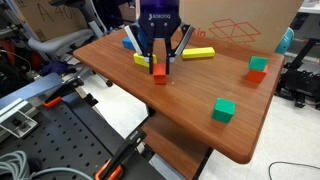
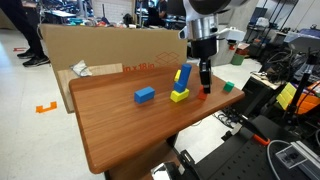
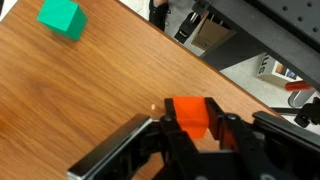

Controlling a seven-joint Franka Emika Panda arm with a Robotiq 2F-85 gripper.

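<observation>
My gripper is shut on an orange-red block, low over the wooden table near its front edge. In the wrist view the red block shows between the dark fingers. From the other side, the same red block appears just below the arm. Whether its underside touches the table cannot be told.
A green block lies alone near the table's right end. Farther back, a green block sits on a red block. A long yellow block lies behind the gripper. Blue blocks and a yellow block stand on the other side.
</observation>
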